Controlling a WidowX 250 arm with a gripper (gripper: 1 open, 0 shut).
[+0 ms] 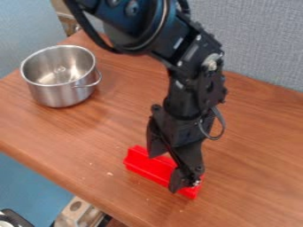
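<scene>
A red rectangular block (144,166) lies on the wooden table, long side running diagonally toward the lower right. My black gripper (168,170) is down right over it, its fingers open on either side of the block, hiding part of it. Whether the fingers touch the block cannot be told from this view.
A steel pot (59,80) stands at the back left of the table (71,142). The right side of the table is clear. A grey wall is behind, and blue floor shows past the near left edge.
</scene>
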